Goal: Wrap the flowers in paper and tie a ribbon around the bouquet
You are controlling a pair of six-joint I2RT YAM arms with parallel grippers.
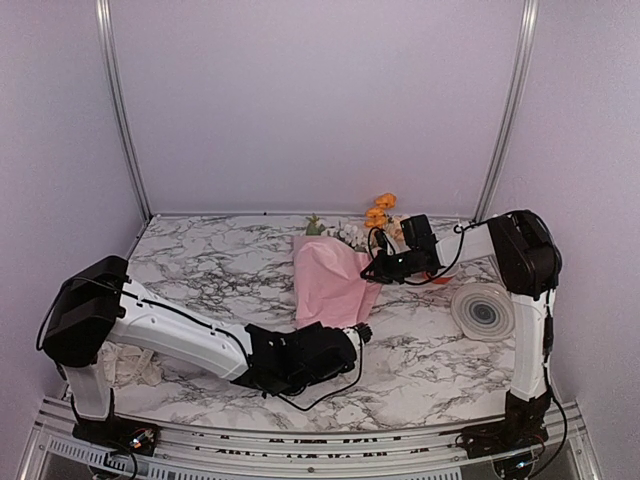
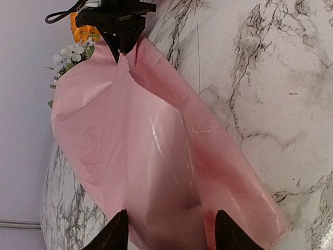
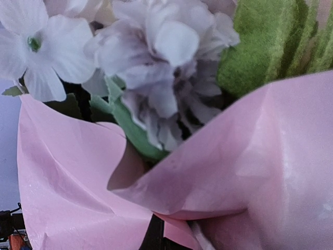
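Pink wrapping paper (image 1: 330,275) lies folded around the fake flowers, with white blooms (image 1: 350,235) and leaves showing at its far end. My right gripper (image 1: 370,272) is shut, its fingertips pinching the paper's folded edge; in the right wrist view, the dark fingers (image 3: 154,233) sit against the pink paper (image 3: 218,177) below the white flowers (image 3: 166,57). My left gripper is at the near end of the wrap, its fingers apart on either side of a raised paper fold (image 2: 161,172). The flower stems are hidden under the paper.
Orange flowers (image 1: 380,208) stand at the back, behind my right gripper. A clear round lid or dish (image 1: 483,312) lies at the right. Pale netting-like material (image 1: 130,365) is at the left, partly behind my left arm. The marble tabletop (image 1: 200,265) is bare at back left.
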